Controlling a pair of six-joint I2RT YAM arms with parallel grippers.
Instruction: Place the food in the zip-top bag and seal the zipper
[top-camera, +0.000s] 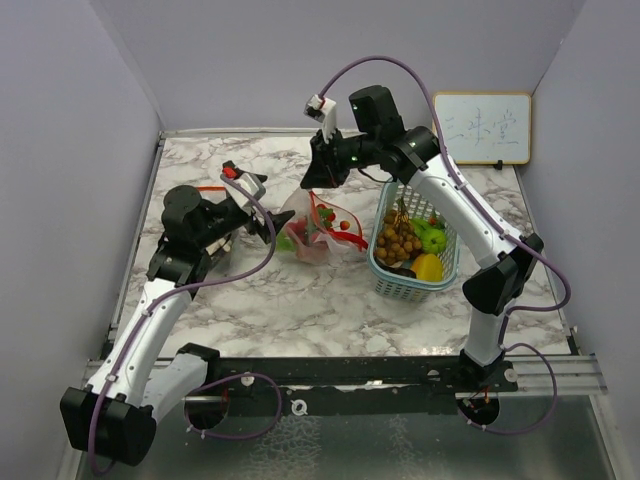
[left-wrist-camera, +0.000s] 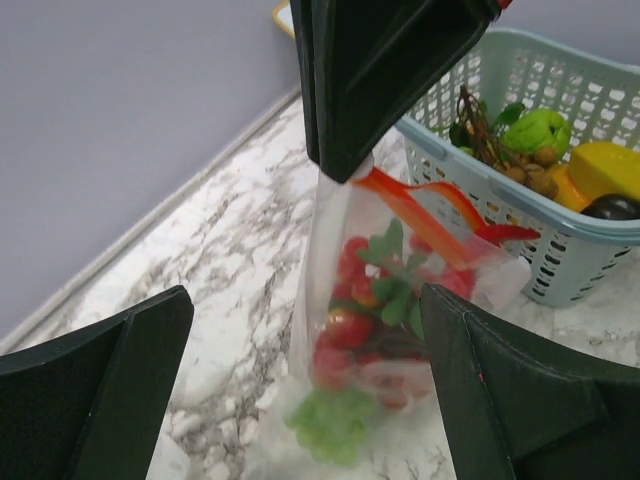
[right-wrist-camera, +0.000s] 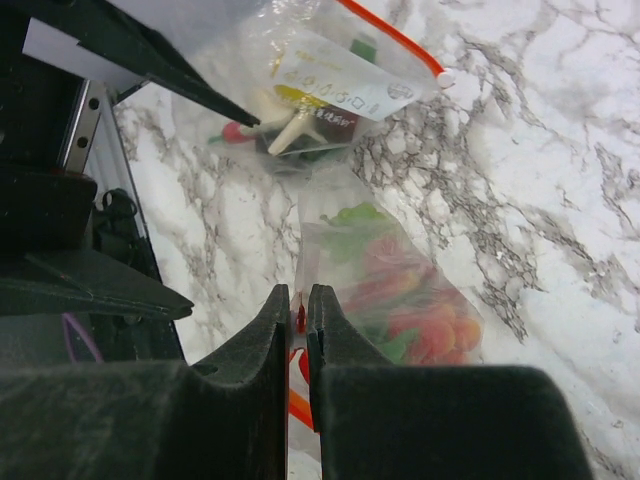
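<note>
A clear zip bag (top-camera: 325, 245) with a red zipper edge holds tomatoes (left-wrist-camera: 350, 325) and greens (left-wrist-camera: 330, 420). My right gripper is shut on the top edge of this bag, lifting it a little. My left gripper (top-camera: 262, 225) stands open to the left of it; in the left wrist view the bag shows beyond its fingertips, apparently with none of it held. A second filled bag (right-wrist-camera: 330, 100) with a red zipper lies at the left, partly under the left arm.
A pale blue basket (top-camera: 415, 285) of produce stands right of the bag. A whiteboard (top-camera: 480, 125) rests at the back right. The front middle of the marble table (top-camera: 300, 320) is clear.
</note>
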